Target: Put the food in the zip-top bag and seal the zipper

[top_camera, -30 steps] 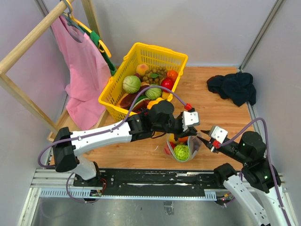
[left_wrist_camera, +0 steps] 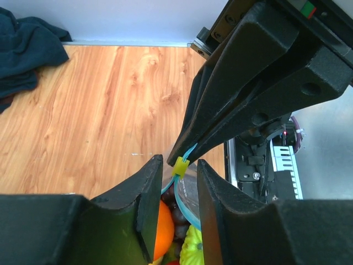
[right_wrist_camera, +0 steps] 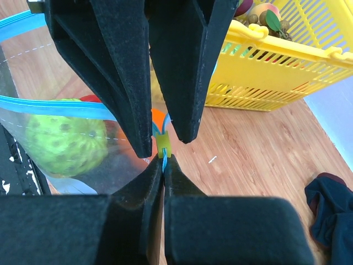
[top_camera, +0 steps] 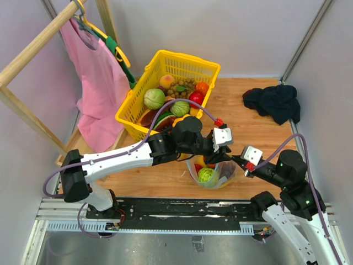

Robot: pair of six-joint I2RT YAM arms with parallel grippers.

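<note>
The clear zip top bag (top_camera: 226, 171) holds a bumpy green fruit (top_camera: 205, 174), an orange fruit (left_wrist_camera: 163, 231) and dark round ones. Its blue zipper strip (right_wrist_camera: 60, 109) carries a small yellow slider (right_wrist_camera: 163, 143) at one end. Around that slider, my left gripper stands open, one finger on either side of it. My right gripper is shut on the thin end of the blue strip, just beside the slider. Seen from the top, both grippers meet over the bag's right side, and the left arm hides part of its mouth.
A yellow basket (top_camera: 128, 112) full of fruit and vegetables stands behind the left arm. Dark folded cloth (top_camera: 272, 102) lies at the back right. A pink garment (top_camera: 99, 83) hangs from a wooden rack at left. Bare tabletop (top_camera: 248, 130) shows between basket and cloth.
My right gripper has come slightly left, closer to the left one. The bag and its green fruit have shifted a little left. The left arm has stayed nearly still.
</note>
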